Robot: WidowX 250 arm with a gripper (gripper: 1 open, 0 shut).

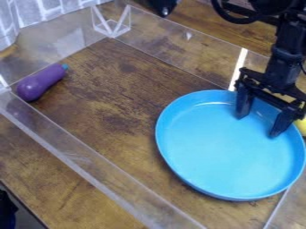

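Note:
A black gripper [262, 105] comes down from the upper right, its fingers resting at the back right rim and inside of a blue round tray [221, 154]. The fingers stand apart; whether anything is between them is hard to tell. A yellow object [300, 126] is partly hidden behind the gripper at the right edge. A purple eggplant-like object [42, 82] lies at the far left, near the clear wall.
Clear plastic walls [110, 20] border the wooden surface [107, 98]. The middle and left of the wooden floor are free apart from the purple object.

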